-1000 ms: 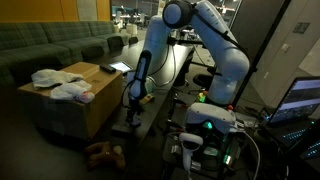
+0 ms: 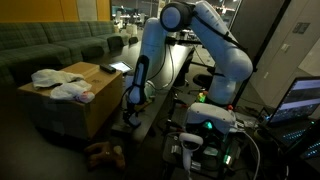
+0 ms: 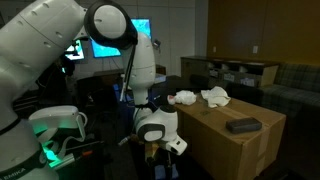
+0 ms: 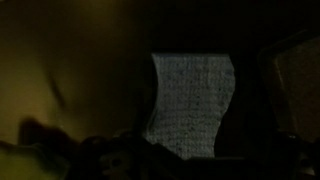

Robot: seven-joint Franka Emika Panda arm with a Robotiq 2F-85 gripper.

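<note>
My gripper (image 2: 131, 121) is low down beside the brown box, at the end of the bent white arm. In the wrist view a pale grey-blue, woven-looking cloth (image 4: 190, 105) lies below the gripper, its near end between the dark finger shapes at the bottom edge. The fingers look open and apart, though the view is very dark. A patch of the bluish cloth (image 3: 167, 171) shows under the gripper in exterior view 2. Whether the fingers touch it, I cannot tell.
A brown box (image 3: 205, 135) stands close beside the arm, with white cloths (image 2: 68, 90) and a dark flat item (image 3: 242, 126) on top. A brown stuffed toy lies on the dark floor. A laptop (image 2: 295, 105) is at the right.
The gripper has come down a little, closer to the floor beside the box. The box and the objects around it have not moved.
</note>
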